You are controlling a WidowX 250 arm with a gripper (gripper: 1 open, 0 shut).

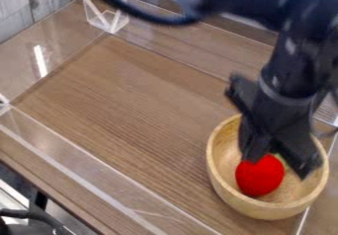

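Note:
A red round object (260, 175) lies in a light wooden bowl (238, 199) at the lower right of the table. My black gripper (275, 130) is blurred over the bowl, its finger tips hanging around and above the red object. I cannot make out whether anything is between them.
The wooden table (119, 111) is bare across its middle and left. A small clear wire-like holder (106, 12) stands at the far back left. The table's edge runs along the lower left, with dark cables beyond it.

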